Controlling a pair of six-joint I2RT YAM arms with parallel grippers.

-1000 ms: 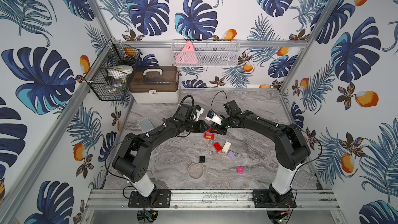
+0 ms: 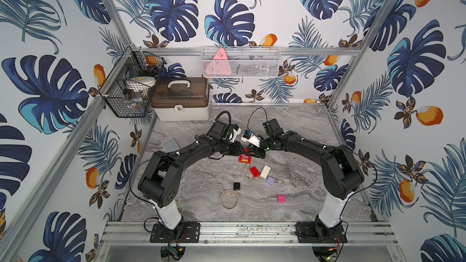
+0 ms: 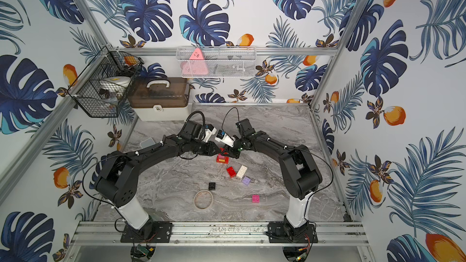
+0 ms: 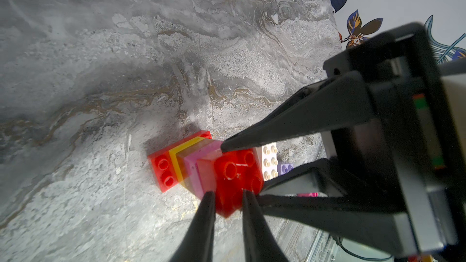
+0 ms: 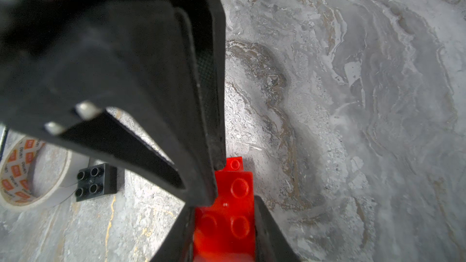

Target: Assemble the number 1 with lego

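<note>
A stack of bricks stands at mid-table, with a red base [image 4: 163, 167], yellow [image 4: 175, 160] and pink [image 4: 194, 174] layers and a red brick [image 4: 233, 179] on top. My right gripper [image 2: 250, 151] is shut on the top red brick, its fingers reaching across it in the left wrist view. My left gripper is at the same brick from the near side, fingers apart, their tips blurred; in the right wrist view the red brick [image 5: 225, 223] lies between dark fingers.
Loose red [image 2: 254, 171], white [image 2: 265, 171], lilac [image 2: 270, 180], pink [image 2: 281, 198] and black [image 2: 237, 185] bricks lie in front, with a tape roll [image 2: 222, 200]. A storage box [image 2: 180, 111] stands at the back left.
My left arm has shifted slightly right, toward the stack and my right gripper. The right arm has moved very little.
</note>
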